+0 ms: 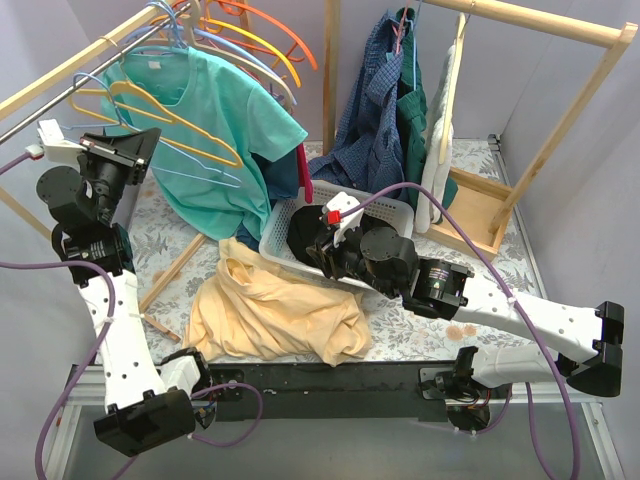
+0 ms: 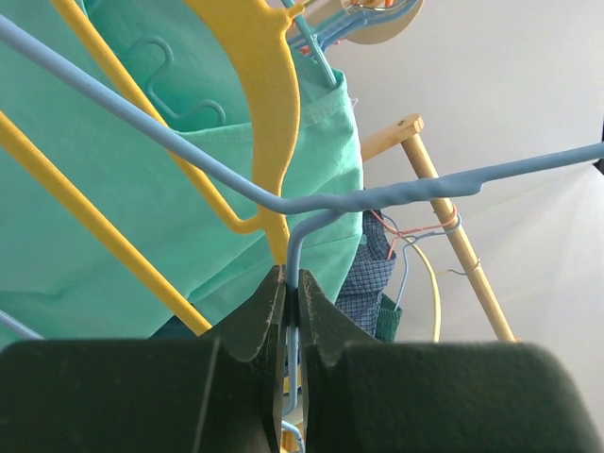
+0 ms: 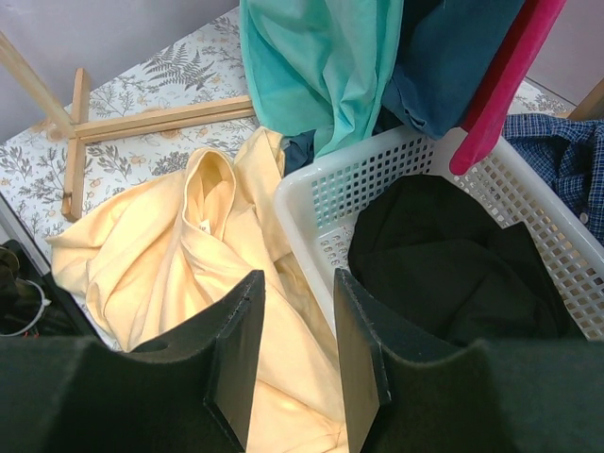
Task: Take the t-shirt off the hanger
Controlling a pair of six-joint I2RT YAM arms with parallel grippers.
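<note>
A teal t-shirt (image 1: 225,110) hangs from the rail at the back left, beside a bare yellow hanger (image 1: 185,123). My left gripper is shut on a thin light-blue hanger (image 2: 415,192), gripped at a narrow bent part. No garment shows on the visible part of that blue hanger. In the left wrist view the yellow hanger (image 2: 269,123) lies just behind it, with teal cloth (image 2: 326,179) beyond. My right gripper stands open above the basket's near-left side, nothing between its fingers.
A white basket (image 3: 302,212) holds black cloth (image 3: 444,255). Pale yellow cloth (image 1: 270,310) lies heaped in front. The wooden rail (image 1: 75,65) runs close above my left gripper, with several hangers farther along. Navy checked clothing (image 1: 365,130) hangs behind the basket.
</note>
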